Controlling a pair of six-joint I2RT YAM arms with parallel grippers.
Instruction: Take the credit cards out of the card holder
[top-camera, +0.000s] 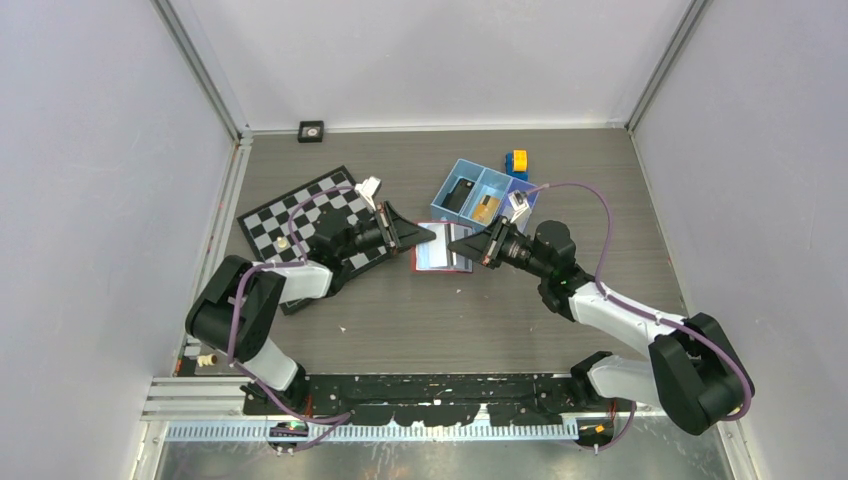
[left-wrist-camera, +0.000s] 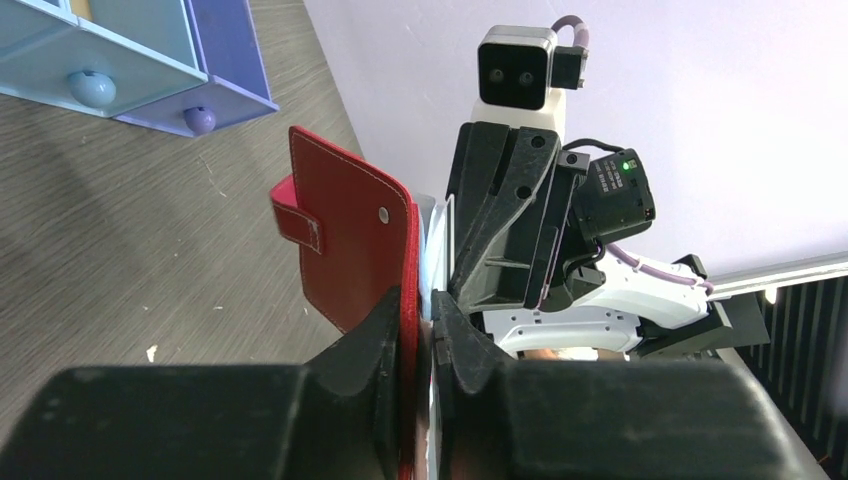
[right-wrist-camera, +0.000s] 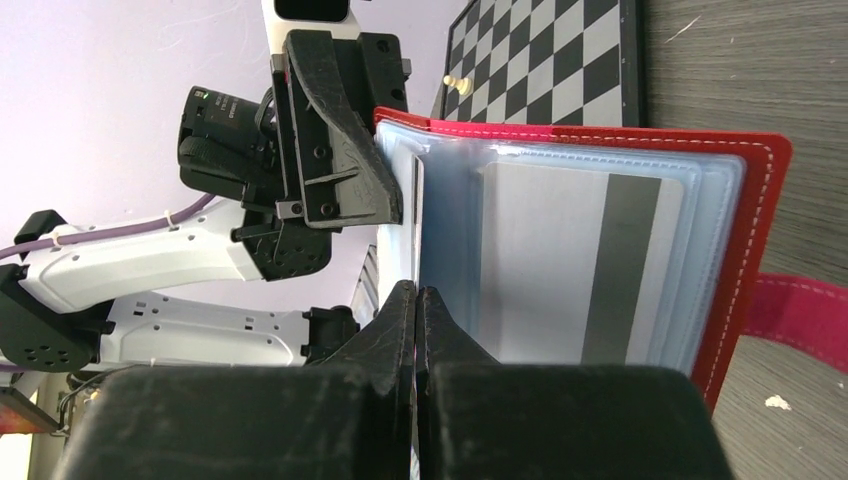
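Observation:
The red card holder (right-wrist-camera: 750, 220) hangs opened out above the table, with clear plastic sleeves. My left gripper is shut on its left side; in the left wrist view the red cover (left-wrist-camera: 350, 230) faces me. A white card with a dark stripe (right-wrist-camera: 570, 260) sits flat inside one sleeve in the right wrist view. Another white card (right-wrist-camera: 417, 215), seen nearly edge-on, runs down to my right gripper, whose fingertips are closed together on its edge. In the top view both grippers meet the holder from opposite sides.
Behind the holder stands a blue divided box (top-camera: 468, 178) with a black item and a yellowish item inside. A chessboard (top-camera: 300, 225) lies under the left arm. A blue and yellow toy block (top-camera: 517, 163) sits at the back. The front middle of the table is clear.

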